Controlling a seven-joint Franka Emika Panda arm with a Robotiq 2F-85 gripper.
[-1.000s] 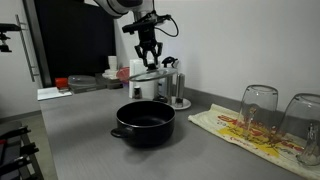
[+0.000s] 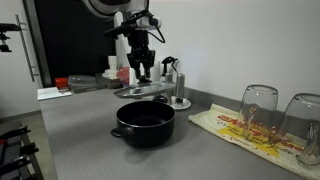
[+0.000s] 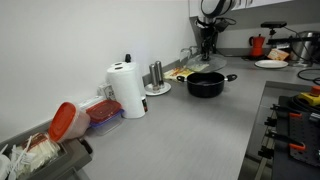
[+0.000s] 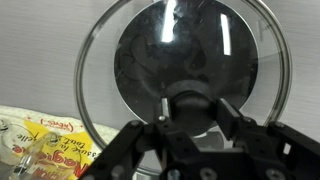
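Observation:
A black two-handled pot (image 2: 145, 124) stands uncovered on the grey table. Above it, slightly toward its back, hangs a clear glass lid (image 2: 130, 95) with a metal rim. My gripper (image 2: 145, 76) is shut on the lid's dark round knob. In the wrist view the knob (image 4: 190, 108) sits between the fingers, and the pot's dark inside (image 4: 140, 55) shows through the glass. Exterior view 2 has the black pot (image 3: 206, 85) at the table's far part, with the lid (image 3: 203, 66) just over it.
Upturned glasses (image 2: 258, 105) stand on a yellow-and-white cloth (image 2: 235, 128) to the right. Metal shakers (image 2: 180, 90) are behind the pot. A paper towel roll (image 3: 127, 90) and plastic containers (image 3: 68, 122) line the wall; the table's front is clear.
The lid, held in my gripper, has come down and a little to the left in exterior view 1, closer to the pot. The pot has stayed in place.

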